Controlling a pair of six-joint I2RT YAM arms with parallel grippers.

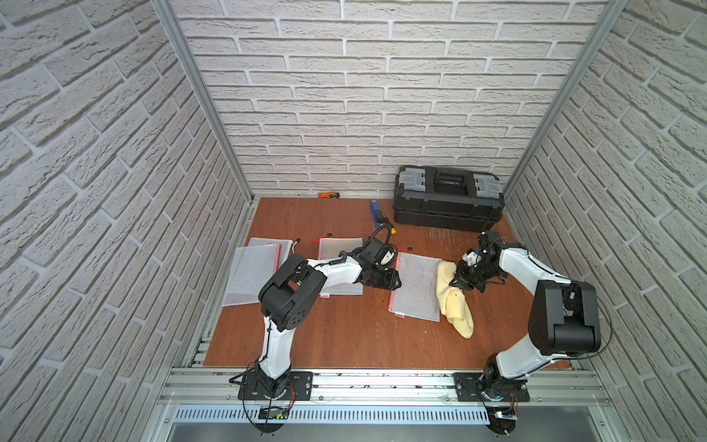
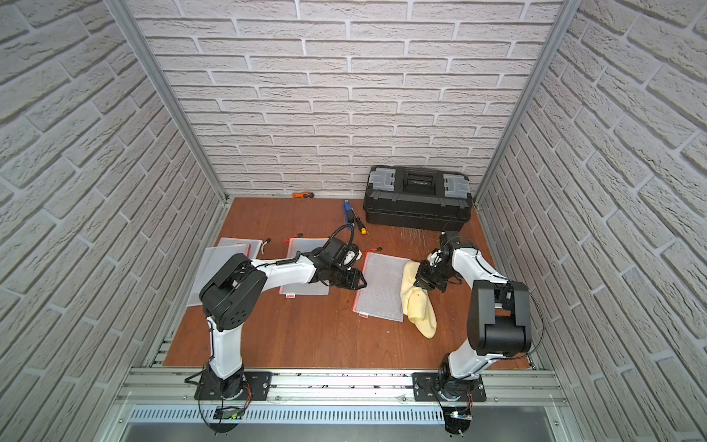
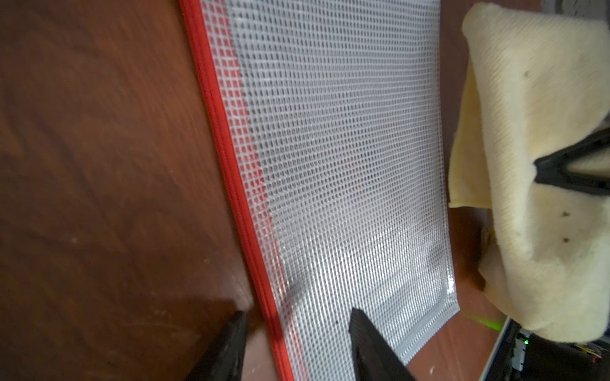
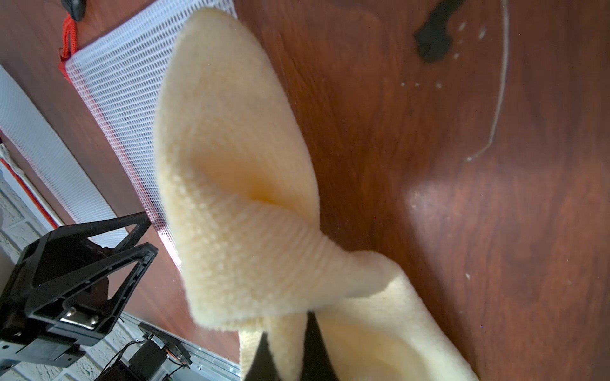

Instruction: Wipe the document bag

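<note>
The document bag [image 1: 417, 288], white mesh with a red zip edge, lies flat right of the table's middle. My left gripper is open at the zip edge [image 3: 236, 184], one finger on either side of it. A pale yellow cloth [image 4: 235, 190] hangs from my right gripper, which is shut on a fold of it. In the top right view the cloth [image 2: 417, 303] lies along and partly over the bag's right edge. Contact between the left fingers and the bag is hard to judge.
Another mesh bag [image 1: 341, 248] lies under the left arm, and more bags [image 1: 250, 272] are at the far left. A black toolbox [image 1: 449, 197] stands at the back right, a blue tool [image 1: 376, 213] left of it. The front middle is bare.
</note>
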